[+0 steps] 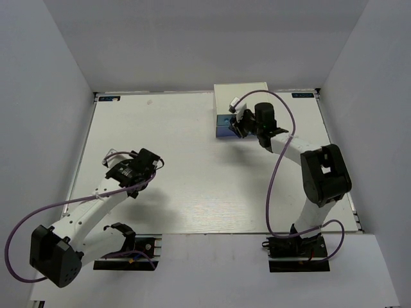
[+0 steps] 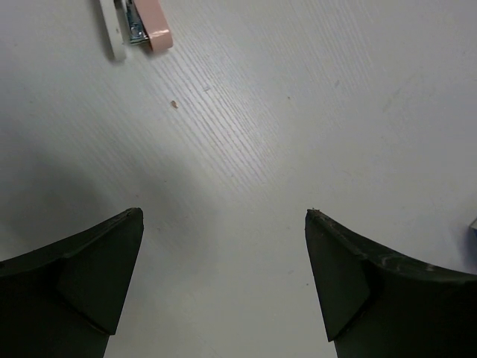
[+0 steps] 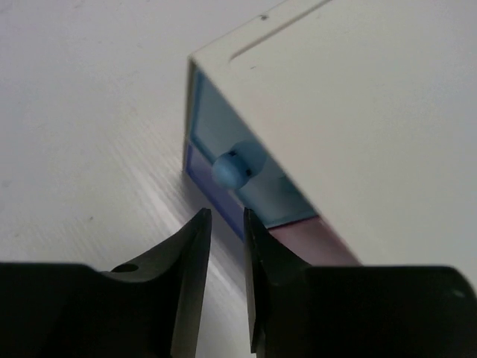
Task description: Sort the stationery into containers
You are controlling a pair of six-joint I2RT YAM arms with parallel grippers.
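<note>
Against the back of the table stands a white cabinet (image 1: 240, 96), its blue upper drawer (image 3: 216, 123) looking flush with the frame. A round blue knob (image 3: 231, 170) sticks out from that drawer. My right gripper is at the cabinet's front, its fingers a small gap apart with nothing visible between them. Below the knob is a violet drawer (image 3: 212, 179), and to the right of the knob's drawer is a pink panel (image 3: 313, 240). Over the left of the table, my left gripper is wide open and empty. A pink and white stapler (image 2: 153, 26) lies beyond its fingertips, cut off by the frame's upper edge.
The middle of the white table (image 1: 192, 173) is clear. Grey walls (image 1: 199, 45) close in the back and sides. At the right edge of the left wrist view a sliver of something white and blue shows, too little to identify.
</note>
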